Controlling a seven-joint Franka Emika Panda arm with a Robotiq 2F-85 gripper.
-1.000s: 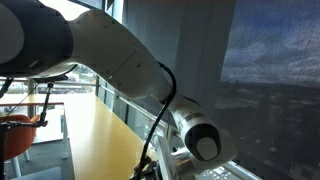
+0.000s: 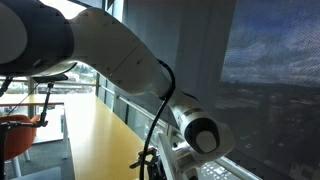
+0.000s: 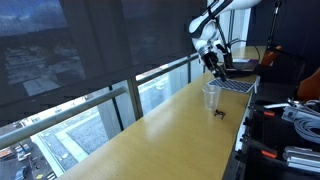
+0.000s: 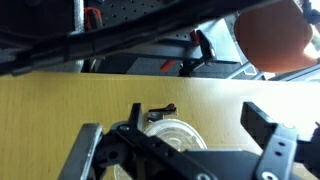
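My gripper is open, its two dark fingers spread wide at the left and right of the wrist view. Between them, farther down, appears the round rim of a clear container, partly covered by the gripper body. From the second exterior view, the clear container stands upright on the table, with the gripper just above it. A small dark object lies on the table beside the container; it shows also as a dark item in the second exterior view. The first exterior view hides the fingertips behind the arm.
The long yellow table is mostly bare. A dark blind and window frame run along one side. Equipment on a dark cart stands near the table edge, and an orange chair stands beyond the table.
The arm's wrist has shifted slightly up and to the left in the first exterior view. Nothing else there has visibly moved.
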